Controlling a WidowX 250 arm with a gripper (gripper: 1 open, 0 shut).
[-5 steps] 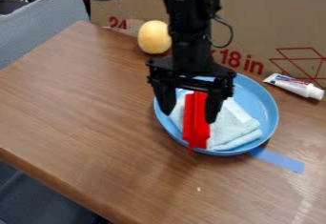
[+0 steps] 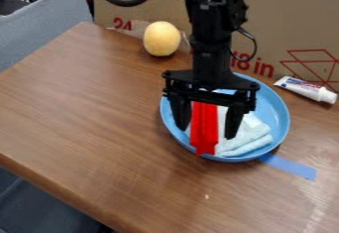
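Note:
My black gripper (image 2: 207, 118) hangs over a blue plate (image 2: 272, 108), open, its fingers down on either side of a red bar-shaped object (image 2: 204, 138). The red object rests on a white cloth (image 2: 249, 138) in the plate; whether the fingers touch it is unclear. My gripper's body hides part of the plate and cloth.
A yellow round object (image 2: 162, 39) sits at the back beside a cardboard backdrop (image 2: 298, 34). A white tube (image 2: 306, 88) lies right of the plate. Blue tape (image 2: 294, 166) is on the table. The table's left part (image 2: 73, 113) is clear.
My gripper has shifted slightly right and down around the red object, which looks to be in the same place.

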